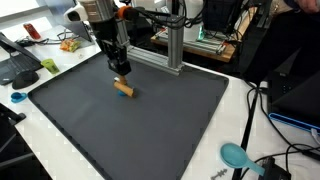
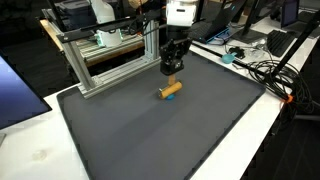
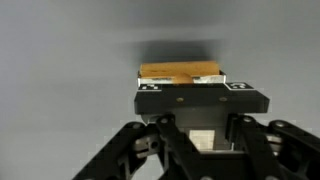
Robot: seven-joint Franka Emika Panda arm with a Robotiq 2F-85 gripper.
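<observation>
An orange-brown wooden cylinder (image 1: 124, 88) is at the far part of the dark board (image 1: 110, 120). From it a short upright orange piece rises into my gripper (image 2: 171, 70), which is shut on it. Whether the two pieces are one object I cannot tell. A small blue item (image 2: 172, 96) shows beside or under the cylinder (image 2: 166, 90). In the wrist view, the cylinder (image 3: 180, 70) runs crosswise just beyond the black fingertips (image 3: 202, 104). The exact grip is hidden there.
A metal frame post (image 1: 175, 50) stands close behind the gripper. A green cup (image 1: 49, 65) and a blue item (image 1: 18, 97) lie at the left; a teal scoop (image 1: 236, 157) is at the front right. The board's middle and front are clear.
</observation>
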